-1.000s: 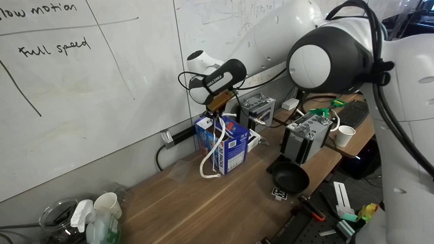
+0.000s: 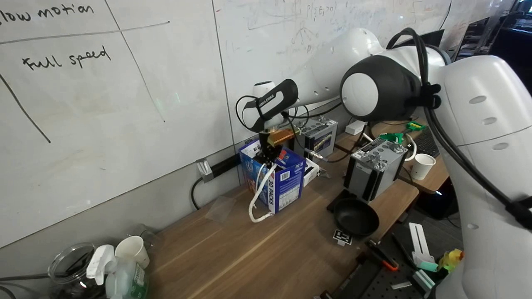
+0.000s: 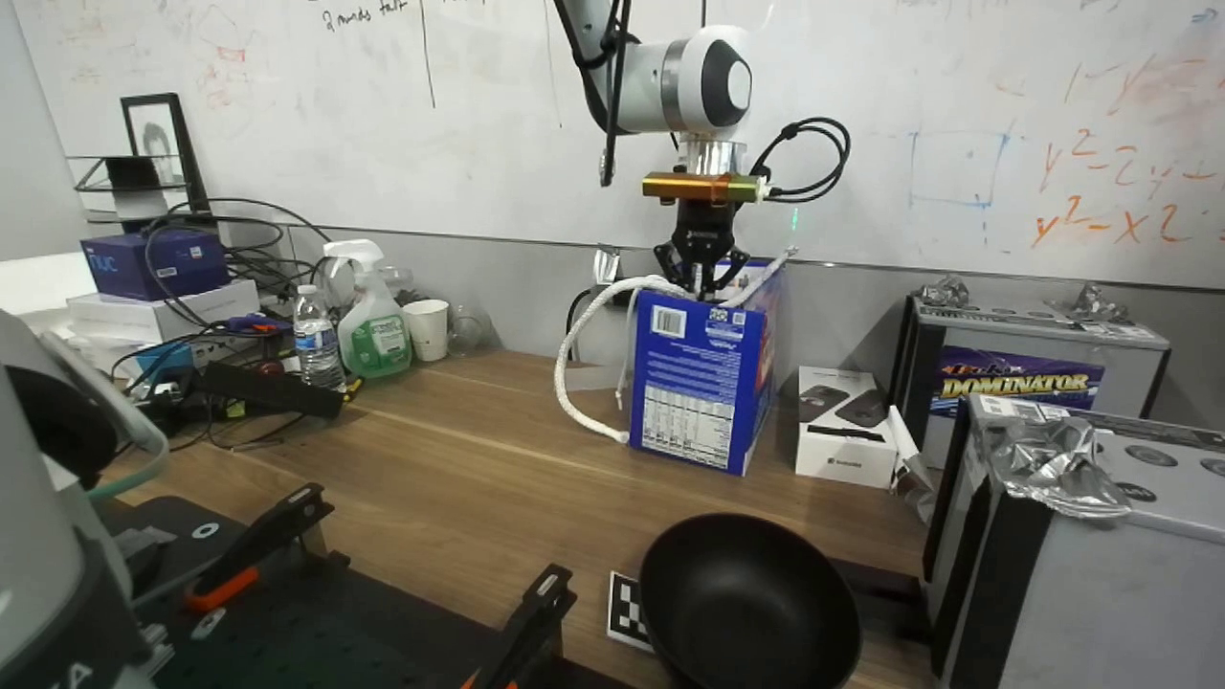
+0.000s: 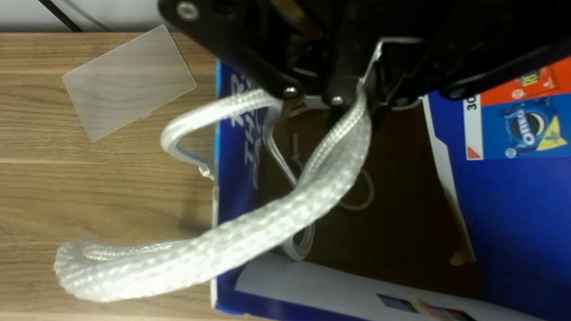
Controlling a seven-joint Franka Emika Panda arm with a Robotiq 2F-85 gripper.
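My gripper (image 3: pixel 702 297) points down at the open top of a blue snack box (image 3: pixel 692 385), shut on a thick white braided rope (image 4: pixel 289 214). In the wrist view the rope runs up between the dark fingers, and one thick loop of it hangs over the box wall toward the table. A thinner white cord (image 4: pixel 278 155) drops inside the box, where part of it lies coiled in shadow. From the side, the rope (image 3: pixel 563 367) bows out left of the box, its low end by the box's bottom corner. Another rope end sticks up behind the box's right edge.
A white phone box (image 3: pixel 844 454) stands just right of the blue box, with grey battery-like units (image 3: pixel 1034 310) beyond it. Nearer the front lies a black pan (image 3: pixel 746 609). A clear plastic sheet (image 4: pixel 128 83) rests left of the box; the table's middle is bare.
The gripper has moved right and lower, now over the box opening, and the wrist stands more upright. The rope has come with it, its hanging loop shifting slightly. The box has stayed put.
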